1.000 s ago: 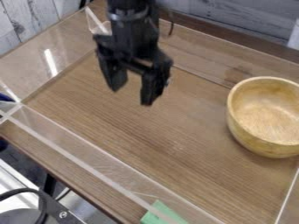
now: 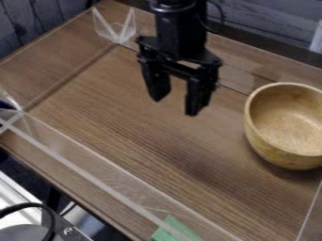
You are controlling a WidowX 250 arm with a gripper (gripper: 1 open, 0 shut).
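Note:
My black gripper (image 2: 178, 87) hangs over the upper middle of the wooden table (image 2: 126, 141), its fingers pointing down and apart, open, with no object visible between them. A tan wooden bowl (image 2: 287, 122) sits at the right, to the right of my gripper and apart from it. A small green object (image 2: 176, 229) lies at the bottom edge of the view, far below my gripper.
Clear plastic strips or sheets (image 2: 51, 155) run along the table's left side. A dark cable (image 2: 48, 221) is at the lower left, off the table edge. The table's middle and left are clear.
My gripper moved slightly right in the view from a second ago. The bowl and green object have not visibly moved.

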